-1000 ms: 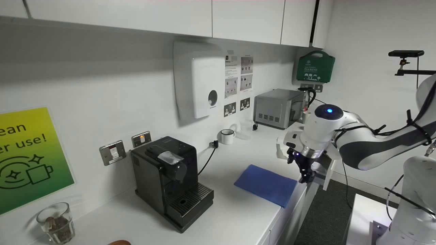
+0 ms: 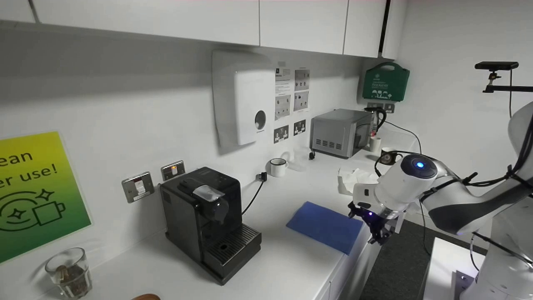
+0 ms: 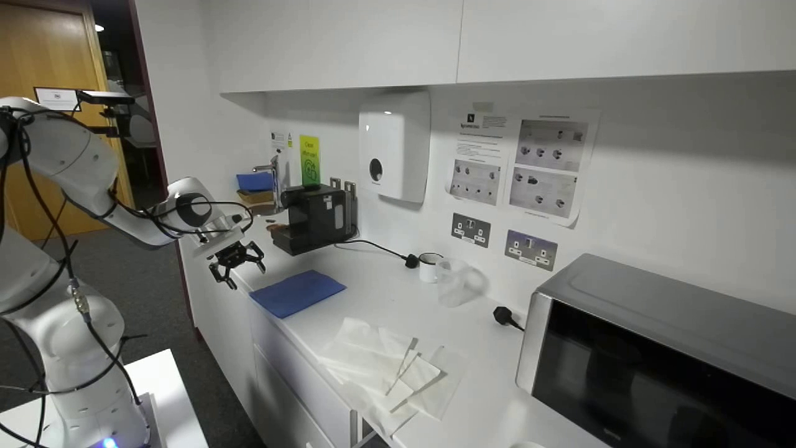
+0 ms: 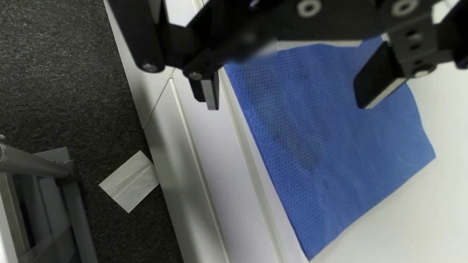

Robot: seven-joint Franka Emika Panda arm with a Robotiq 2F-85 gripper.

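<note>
A folded blue cloth (image 2: 325, 227) lies flat on the white counter, one edge along the counter's front. My gripper (image 3: 239, 270) hangs in the air at that front edge, near the cloth and above its level. In the wrist view its fingers (image 4: 382, 79) are spread wide, one over the blue cloth (image 4: 333, 144) and the other over the drawer fronts. The gripper is open with nothing between its fingers. White paper sheets (image 3: 380, 366) lie crumpled on the counter beside the cloth.
A black coffee machine (image 2: 210, 220) stands beyond the cloth, and a microwave (image 3: 657, 351) at the counter's other end. A white mug (image 3: 428, 267) and a clear container (image 3: 451, 282) sit near the wall. A paper piece (image 4: 130, 181) lies on the carpet.
My arm and gripper have swung outward from the counter, mainly down and slightly to the right in exterior view 1. The cloth has stayed in place.
</note>
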